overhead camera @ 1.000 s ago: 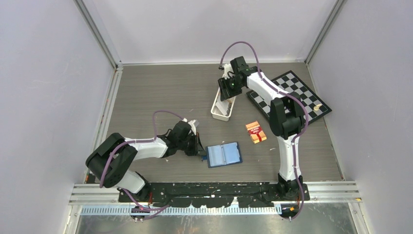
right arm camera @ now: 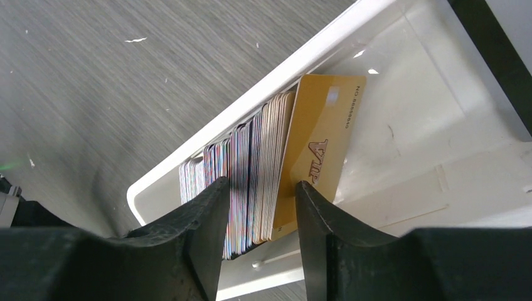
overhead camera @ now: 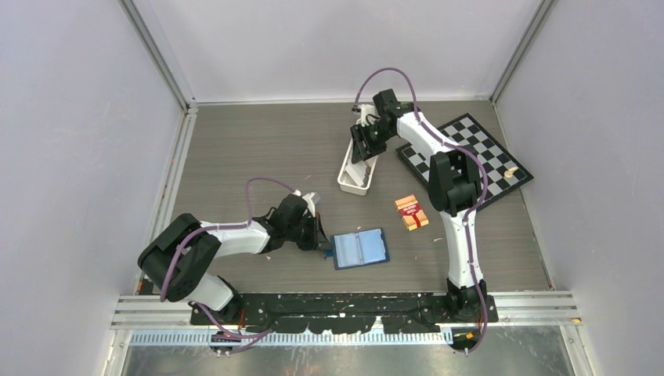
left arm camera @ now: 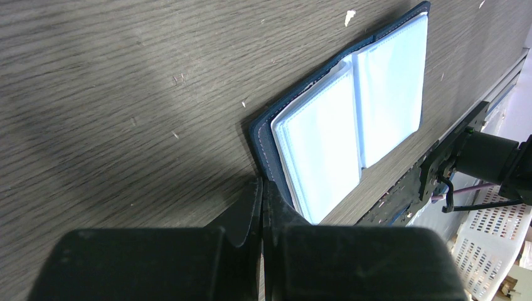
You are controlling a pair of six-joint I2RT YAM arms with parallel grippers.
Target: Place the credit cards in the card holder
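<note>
The card holder [overhead camera: 359, 249] lies open on the table, light blue sleeves on a dark backing. My left gripper is shut at its left edge, nothing visible between its fingers. In a white container [overhead camera: 352, 184] at the back, a packed row of credit cards [right arm camera: 251, 163] leans along one wall, a gold VIP card [right arm camera: 326, 125] at its end. My right gripper is part open over this row, its fingertips at the gold card and the card edges beside it; whether it grips any cannot be told.
A chessboard [overhead camera: 493, 157] with light pieces lies at the back right. An orange-red box [overhead camera: 412, 212] sits right of centre, between container and holder. The left back of the table is clear.
My right arm and gripper have shifted slightly over the white container. The left arm and the card holder have not moved.
</note>
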